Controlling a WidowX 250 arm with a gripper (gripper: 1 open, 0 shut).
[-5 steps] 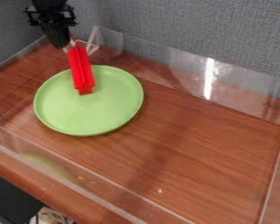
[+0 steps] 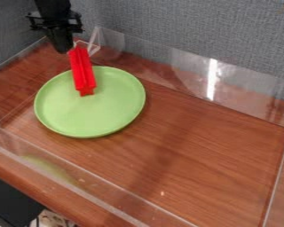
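Note:
A red elongated object (image 2: 82, 73) rests on the upper part of a green plate (image 2: 91, 111), its top end reaching past the plate's rim. My black gripper (image 2: 64, 48) hangs just above that top end at the upper left, pointing down. It looks shut, and I see nothing clearly between its fingers; whether it touches the red object I cannot tell.
Clear plastic walls (image 2: 209, 80) border the wooden table (image 2: 204, 164). The right half and front of the table are free. A grey padded wall stands behind.
My gripper has shifted slightly around the upper left, by a small amount. The red object and plate show no visible change.

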